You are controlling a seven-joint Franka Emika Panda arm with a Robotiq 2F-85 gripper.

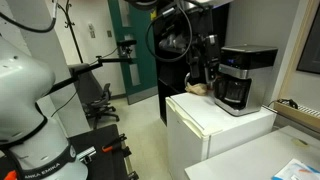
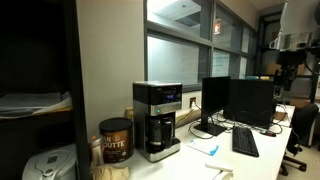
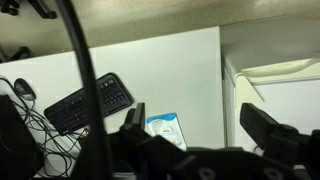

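Note:
In the wrist view my gripper is open, its dark fingers wide apart with nothing held between them. Below it a blue and white packet lies on the white table, partly covered by the gripper. A black and silver coffee maker stands upright on a white counter; the other exterior view shows this coffee maker with its glass carafe. My arm reaches up and across in the first exterior view, where its dark end is hard to make out against the background.
A black keyboard and a mouse lie on the table near tangled cables. Beside the coffee maker are a dark canister and a silver appliance. Monitors stand farther back. An office chair is on the floor.

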